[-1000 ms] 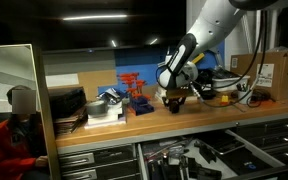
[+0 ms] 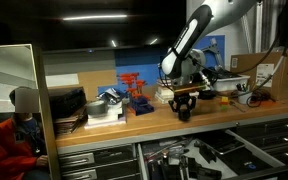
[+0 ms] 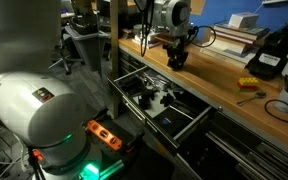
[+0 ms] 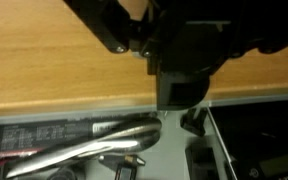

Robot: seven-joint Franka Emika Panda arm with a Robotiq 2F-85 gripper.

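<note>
In exterior view 1 my gripper points down above the front part of the wooden counter, shut on a dark object. Exterior view 2 has the same dark object under the gripper, near the counter's drawer side. Up close in the wrist view, the dark object has a rounded end and reaches past the counter edge in the picture. Its exact kind is too dark to make out. Below the counter, an open drawer holds several tools.
Silvery pliers-like handles lie in the drawer in the wrist view. Books, a yellow-and-red block and a cable stand farther along the counter. Stacked trays sit at its left. A person sits at far left.
My arm has come forward from the back of the counter toward the drawer side and slightly right. The dark object has moved along with the gripper. The seated person has shifted too.
</note>
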